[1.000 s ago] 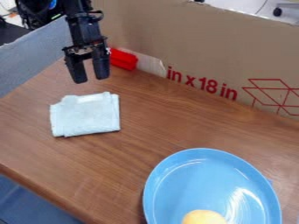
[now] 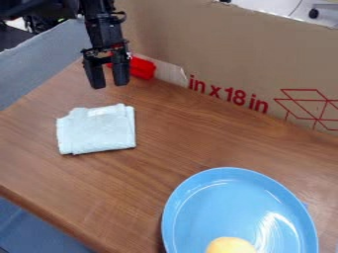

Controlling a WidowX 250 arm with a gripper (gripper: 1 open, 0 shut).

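My gripper [image 2: 109, 75] hangs at the upper left above the wooden table, its two dark fingers apart with nothing seen between them. Just below it lies a folded pale cloth [image 2: 95, 132], flat on the table. Behind the gripper, against the cardboard wall, is a red object [image 2: 142, 68], partly hidden by it.
A blue plate [image 2: 271, 217] with a yellow round object [image 2: 230, 246] sits at the lower right. A cardboard sheet [image 2: 238, 54] lines the back of the table [image 2: 158, 188]. The middle of the table is clear.
The gripper dipped toward the cloth and has since risen away from it. The cloth, plate and red object look unmoved.
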